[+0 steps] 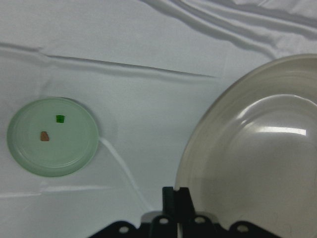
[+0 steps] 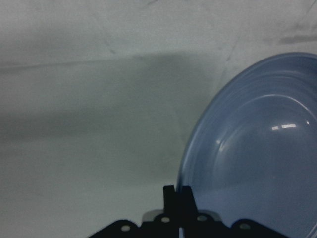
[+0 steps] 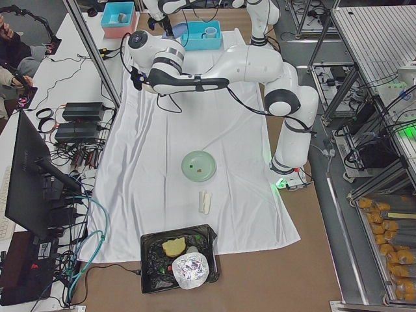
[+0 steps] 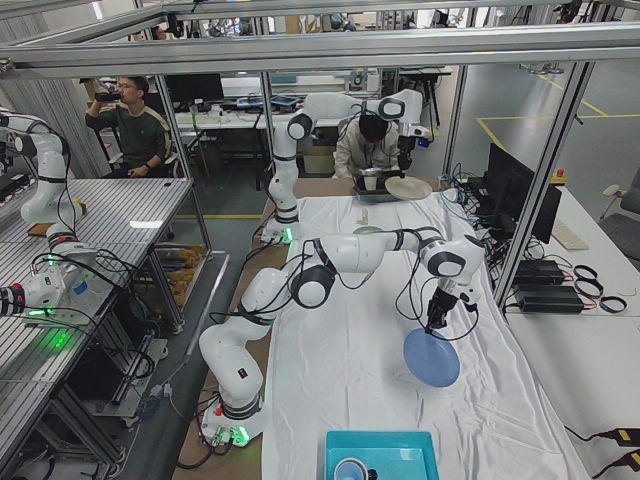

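My left gripper is shut on the rim of a large beige plate (image 1: 252, 158), held over the white cloth, with a small green plate (image 1: 52, 151) carrying two small pieces below it. My right gripper is shut on the rim of a blue plate (image 2: 257, 168), also visible at the front of the camera right view (image 4: 431, 362). In the camera left view the beige plate is mostly hidden behind an arm.
A black tray (image 3: 149, 260) with food and a foil-covered item sits at one end, a teal bin (image 4: 380, 440) with a cup at the other. A pale strip (image 3: 205, 203) lies near the green plate (image 3: 199, 166). Monitors and cables line one side.
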